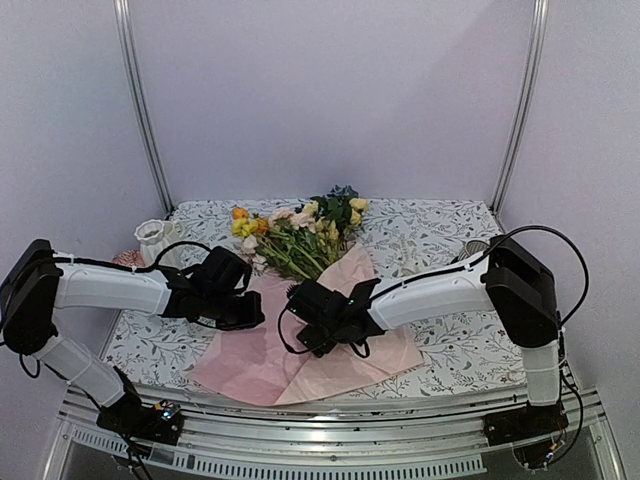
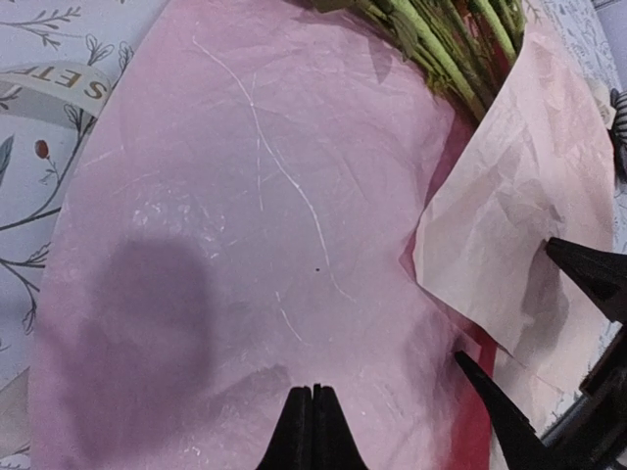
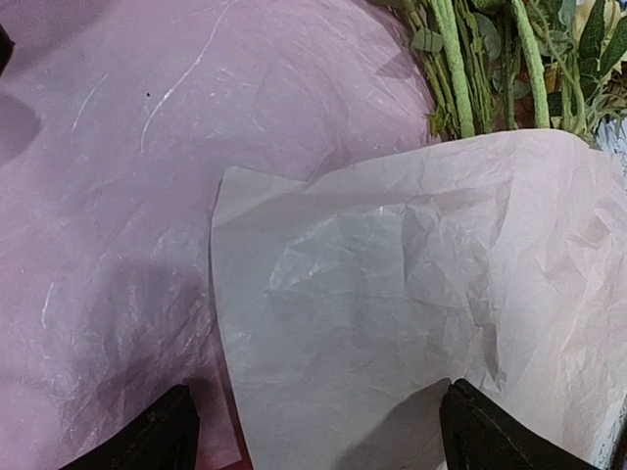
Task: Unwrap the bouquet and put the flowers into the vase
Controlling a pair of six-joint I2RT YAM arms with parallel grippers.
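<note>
The bouquet of yellow, orange, pink and blue flowers (image 1: pixel 300 236) lies at the back middle of the table, stems toward the front. Its stems (image 3: pixel 460 69) run into pink wrapping paper (image 1: pixel 250 365), whose pale folded flap (image 3: pixel 362 284) lies over the right part. A white vase (image 1: pixel 155 238) stands at the back left, partly behind the left arm. Above the left part of the paper, my left gripper is shut with nothing showing between its fingers. My right gripper is wide open over the flap's left edge; whether its fingertips touch the paper I cannot tell.
A patterned cloth (image 1: pixel 470 345) covers the table, with free room at the right front. A ribbon with lettering (image 2: pixel 59 83) lies left of the paper. Some round dark item (image 1: pixel 473 248) sits at the back right, partly hidden by the right arm. Both grippers are close together.
</note>
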